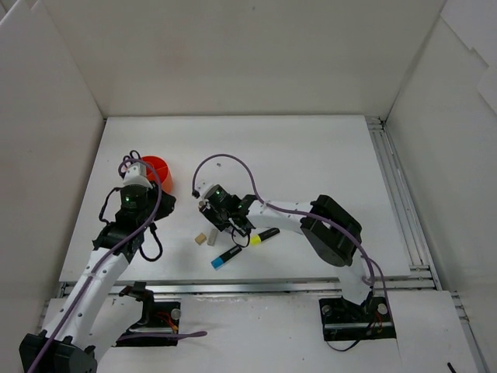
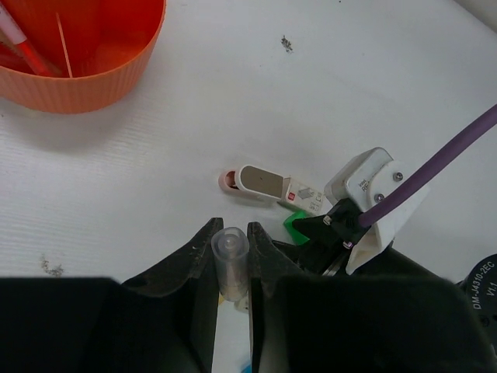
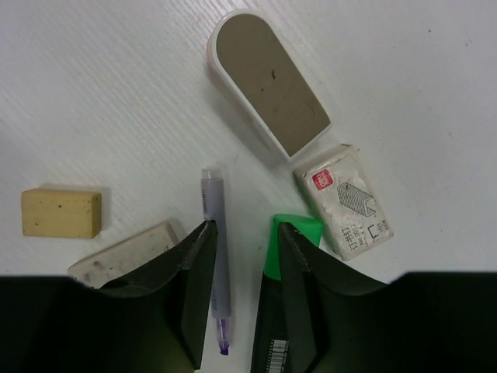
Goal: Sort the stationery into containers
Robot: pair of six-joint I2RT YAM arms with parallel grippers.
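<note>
My left gripper is shut on a clear-capped pen (image 2: 231, 250), just in front of an orange cup (image 2: 93, 93) that holds a few pens. My right gripper stands part open low over a lilac pen (image 3: 214, 202), with a green highlighter (image 3: 294, 227) beside it. A stapler (image 3: 268, 81), a staples box (image 3: 345, 202), a tan eraser (image 3: 60, 212) and a pale eraser (image 3: 124, 258) lie around it. In the top view a blue highlighter (image 1: 226, 257) and a yellow one (image 1: 265, 235) lie toward the front.
The back and right of the white table (image 1: 311, 148) are clear. The right arm reaches over the middle cluster, hiding part of it in the top view. Walls surround the table.
</note>
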